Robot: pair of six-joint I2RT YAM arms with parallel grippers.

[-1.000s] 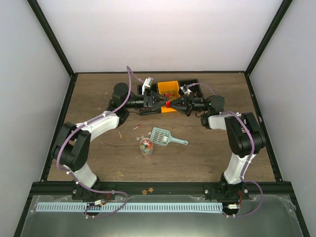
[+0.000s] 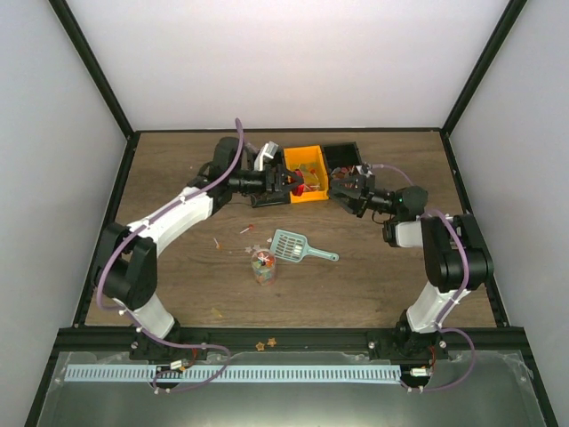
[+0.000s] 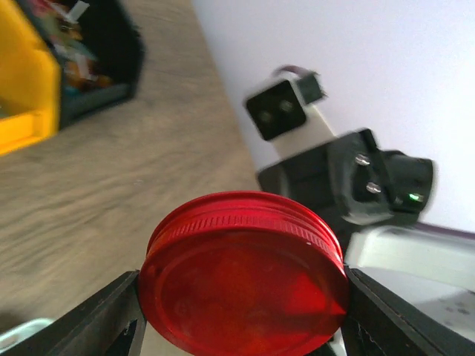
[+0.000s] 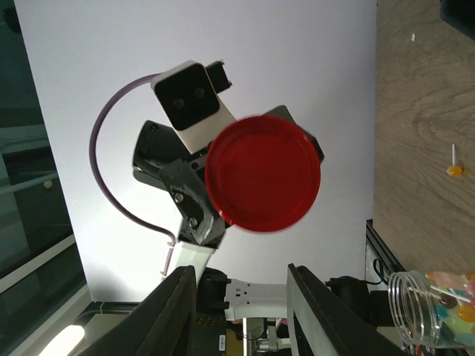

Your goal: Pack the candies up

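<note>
A round red lid (image 2: 298, 183) is pinched in my left gripper (image 2: 296, 185); in the left wrist view this lid (image 3: 243, 278) spans the gap between both fingers. My right gripper (image 2: 334, 189) is to the right of the lid, apart from it. Its fingers (image 4: 177, 308) stand spread, with nothing between them in the right wrist view, and the lid's flat face (image 4: 263, 173) is beyond. A clear jar of colourful candies (image 2: 264, 266) is on the table in front of the arms. Its bare glass mouth (image 4: 410, 305) shows in the right wrist view.
At the back, a yellow bin (image 2: 307, 160) stands between black bins (image 2: 341, 156) with candies inside. A pale green slotted scoop (image 2: 293, 246) lies beside the jar. Some loose candies are scattered left of it, including a lollipop (image 4: 454, 169). The table's right front is clear.
My right gripper has drawn back to the right, off the lid, and its fingers have parted. The left gripper still has the lid and has shifted only slightly.
</note>
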